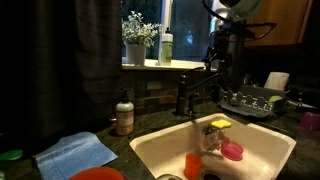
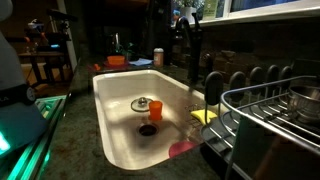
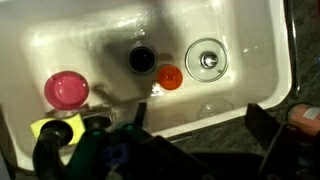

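My gripper is open above the back side of the white sink [image 3: 210,13], with nothing between its fingers. Below it, on the basin floor, are an orange cup [image 3: 169,77] beside the dark drain [image 3: 142,59] and a clear round lid [image 3: 207,60] with a knob. A pink bowl [image 3: 66,90] lies toward the left end, near a yellow sponge [image 3: 57,128] that the faucet partly covers. In exterior view 1 the gripper [image 1: 212,64] hangs high near the faucet, dark against the window wall, its fingers hard to separate.
The dark faucet [image 1: 181,97] rises at the sink's back edge. A wire dish rack [image 2: 262,105] holding a metal pot [image 2: 305,103] flanks one end. On the other counter are a blue cloth [image 1: 74,156], a red bowl [image 1: 98,173] and a soap bottle [image 1: 124,115].
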